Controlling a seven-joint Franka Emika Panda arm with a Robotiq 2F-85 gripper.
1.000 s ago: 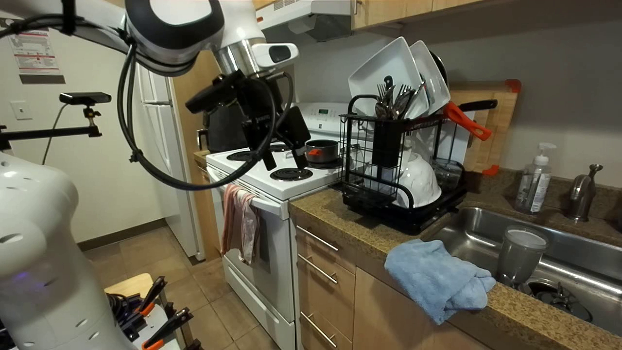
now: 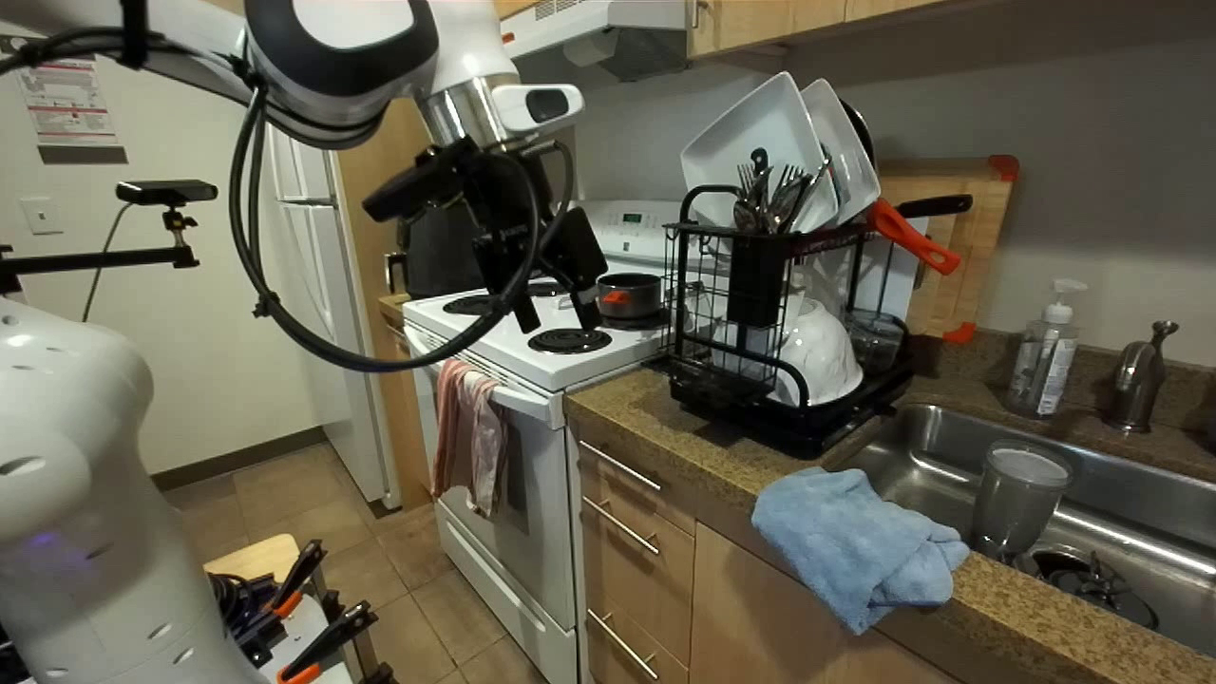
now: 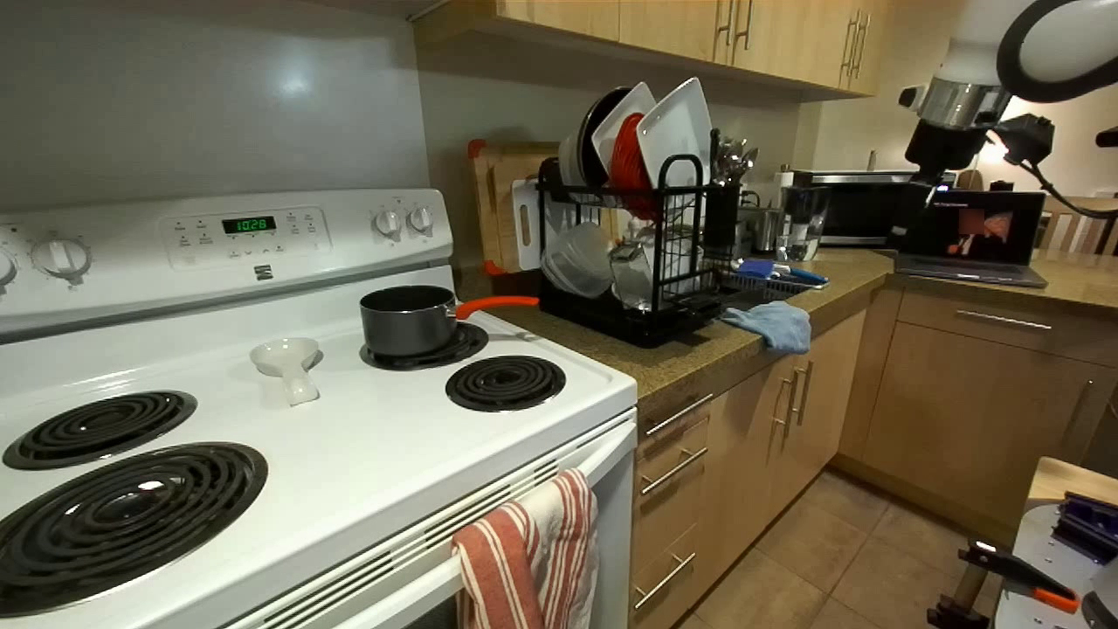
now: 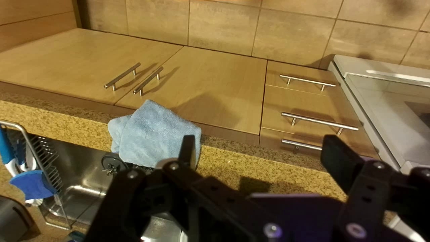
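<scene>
My gripper (image 2: 559,318) hangs in the air, open and pointing down, with nothing between its fingers. In the wrist view the fingers (image 4: 187,150) stand wide apart above the counter edge. A crumpled light blue cloth (image 2: 857,541) drapes over the counter's front edge beside the sink; the wrist view shows this cloth (image 4: 155,133) near one finger, with clear space beneath the gripper unclear in depth. A dark pot (image 3: 406,323) with a red handle rests on a rear burner, and a white spoon rest (image 3: 285,360) lies on the stove top.
A black dish rack (image 2: 787,416) loaded with plates, bowls and cutlery stands between stove and sink. The steel sink (image 2: 929,439) holds a clear cup (image 2: 1017,496). A striped towel (image 2: 467,433) hangs on the oven handle. A strip of counter (image 2: 638,412) in front of the rack is bare.
</scene>
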